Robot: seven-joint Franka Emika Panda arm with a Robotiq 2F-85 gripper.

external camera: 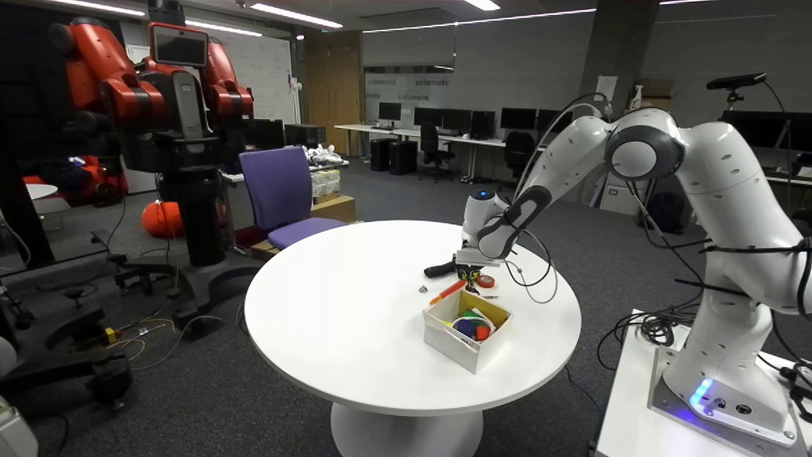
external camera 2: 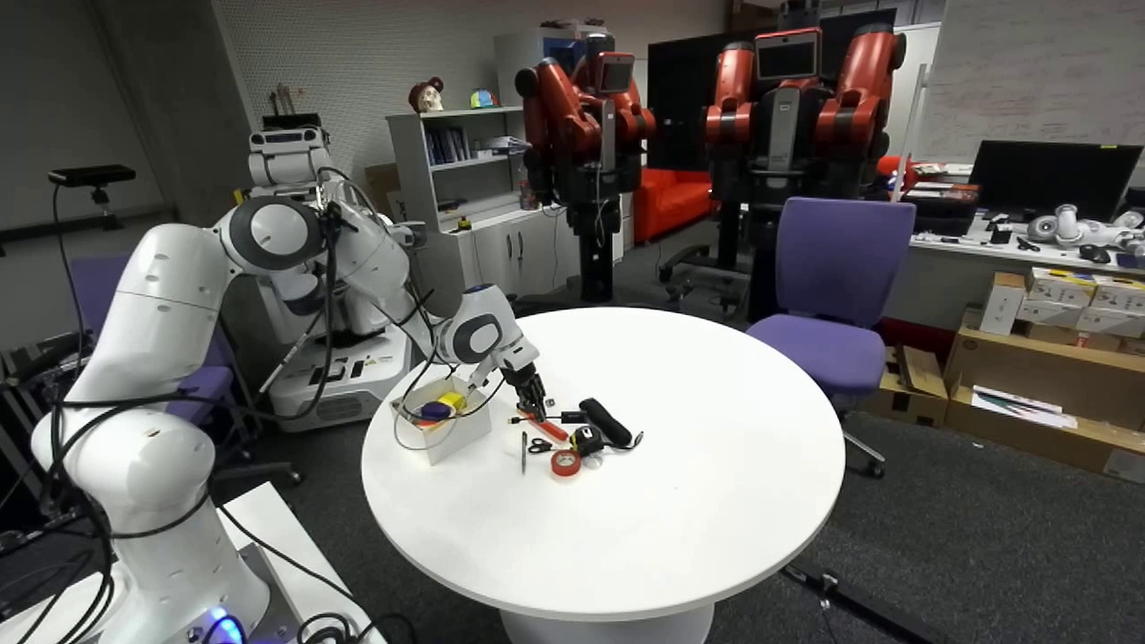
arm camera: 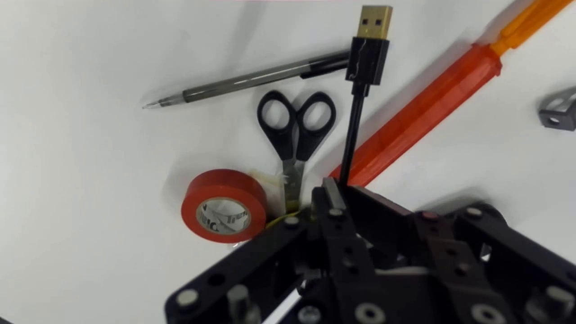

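My gripper is shut on a thin black USB cable [arm camera: 353, 129]. The cable's gold-ended plug [arm camera: 372, 46] sticks out beyond the fingertips in the wrist view, above the tabletop. In exterior view 2 the gripper [external camera 2: 534, 410] points down a little above the table, with the cable running out to both sides. Below it lies a long red and orange tool [arm camera: 421, 119]. Black-handled scissors [arm camera: 294, 132], a grey pen [arm camera: 243, 81] and a roll of red tape [arm camera: 224, 205] lie close by.
A white open box [external camera: 453, 346] with coloured items stands beside the small objects. A black tape measure [external camera 2: 586, 439] and a dark elongated object [external camera 2: 606, 422] lie near the gripper. A small grey piece [arm camera: 560, 110] sits apart. Most of the white table [external camera: 342, 304] is clear.
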